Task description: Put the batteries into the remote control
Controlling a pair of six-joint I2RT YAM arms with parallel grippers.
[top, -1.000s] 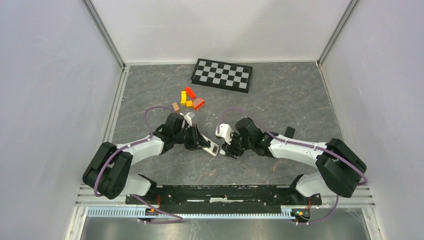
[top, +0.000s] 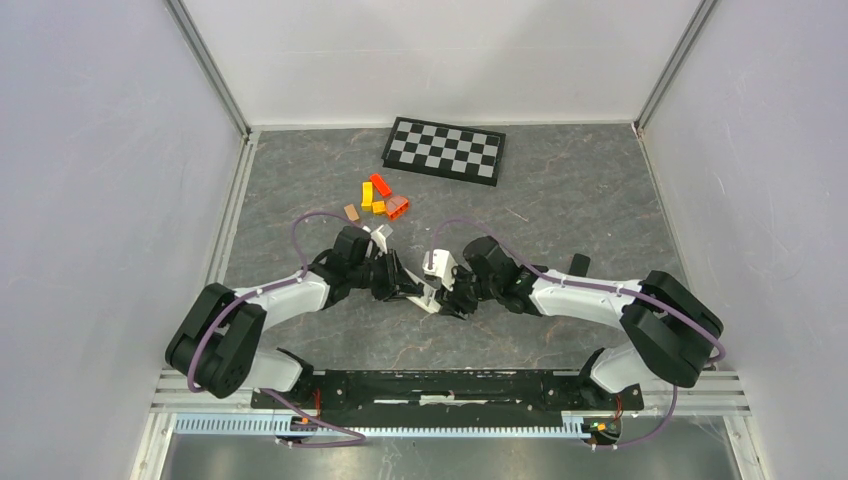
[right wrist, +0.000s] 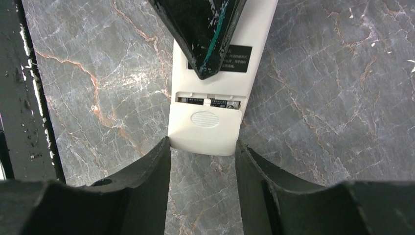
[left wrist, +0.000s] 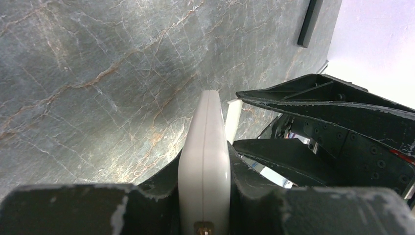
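In the left wrist view, the white remote control [left wrist: 203, 161] is clasped lengthwise in my left gripper, which is shut on it. One left finger [right wrist: 208, 44] crosses the back of the remote in the right wrist view. The white battery cover [right wrist: 204, 128] lies over the lower end of the remote, with its edges between the fingertips of my right gripper. A narrow gap between cover and remote shows dark batteries [right wrist: 220, 103] in the compartment; most of the compartment is hidden. From above, both grippers meet near the table's middle.
A checkered board [top: 444, 150] lies at the back of the table. Several red and yellow blocks [top: 378, 190] sit behind the left arm. To the right, a small black object [top: 579, 264] rests behind the right arm. Table surface elsewhere is mostly clear.
My right gripper has moved left with the cover, from beside the remote's end to over it. The left arm and the remote have stayed almost still.
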